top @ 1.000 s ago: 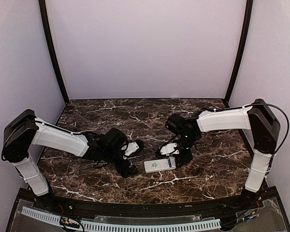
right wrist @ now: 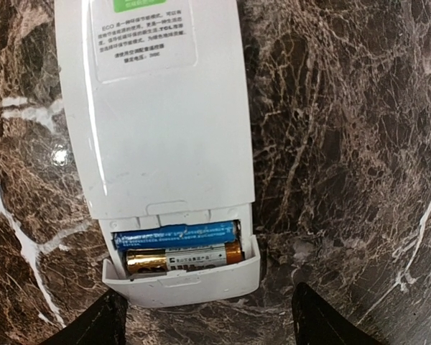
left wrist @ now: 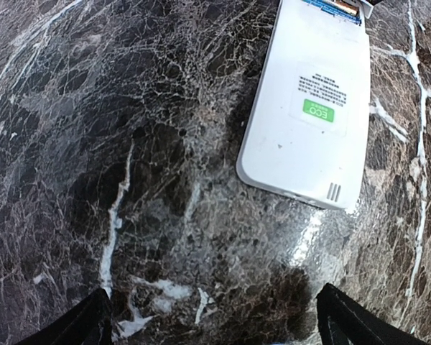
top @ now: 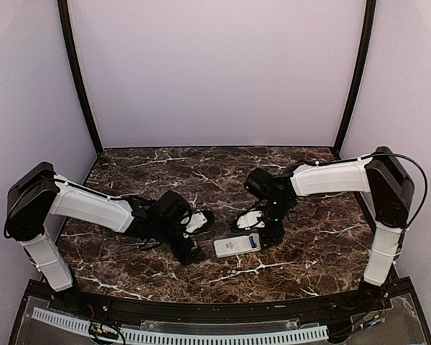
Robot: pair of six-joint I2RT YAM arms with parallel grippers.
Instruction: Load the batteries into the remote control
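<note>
The white remote control (top: 233, 246) lies face down on the marble table between my two arms. In the right wrist view its battery compartment shows, with a blue battery (right wrist: 179, 235) and a copper-and-black battery (right wrist: 187, 257) lying side by side in it. A white cover (right wrist: 190, 285) at the compartment's end is slid back, leaving both batteries exposed. My right gripper stands open just beyond that end, its fingers spread to either side with nothing held. To the left of the remote my left gripper is open and empty, apart from the remote's rounded end.
The marble tabletop (top: 165, 277) is clear in front of the remote and along its far side.
Both arms hold almost the same pose as before. The remote has not visibly moved.
</note>
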